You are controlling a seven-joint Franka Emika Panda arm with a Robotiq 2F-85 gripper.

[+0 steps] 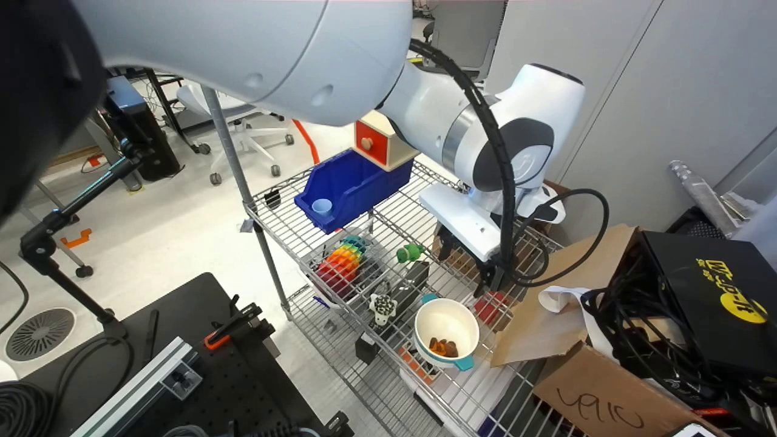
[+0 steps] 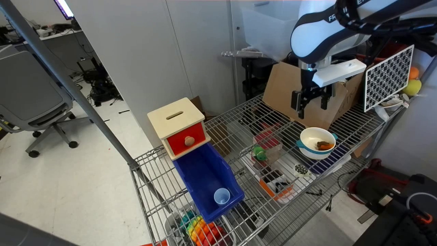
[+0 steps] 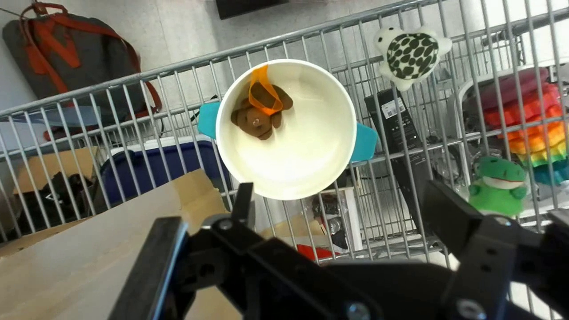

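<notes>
My gripper [image 2: 313, 107] stands open above the wire shelf, nothing between its fingers, behind and above a white pot [image 2: 314, 152] with teal handles. In the wrist view the pot [image 3: 314, 144] lies ahead of the spread fingers. Inside it, against one side of the wall, rests a small brown plush toy [image 3: 257, 120] with an orange ribbon. A white turtle toy [image 3: 410, 56] with a dark-spotted shell and a green frog toy [image 3: 498, 186] sit on the wires off to one side. A blue bin [image 1: 357, 188] holds a light blue cup [image 1: 322, 207].
A wooden box with a red drawer [image 2: 186, 140] stands at the blue bin's end. An open cardboard box [image 1: 604, 389] crowds the pot's other side, its flap [image 2: 301, 92] rising behind the gripper. The turtle and frog toys lie on the shelf wires between pot and bin.
</notes>
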